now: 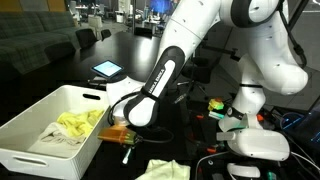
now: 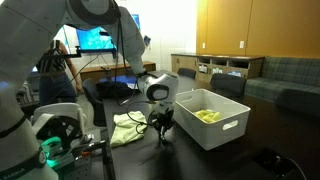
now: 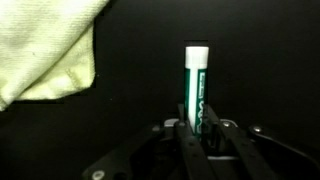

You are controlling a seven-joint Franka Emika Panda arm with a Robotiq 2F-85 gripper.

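Note:
A green and white marker (image 3: 195, 90) rises from between the fingers of my gripper in the wrist view; the fingers are shut on it. Exterior view 1 shows the marker (image 1: 127, 154) small and pale at the fingertips, low over the black table. From the other side, my gripper (image 2: 162, 130) points down just above the tabletop. Whether the marker touches the table cannot be told.
A white box (image 1: 50, 158) with yellow cloth (image 1: 75, 124) inside stands beside the gripper. A pale cloth (image 3: 45, 45) lies flat on the table, on the other side. Bare black tabletop (image 2: 215, 165) surrounds them.

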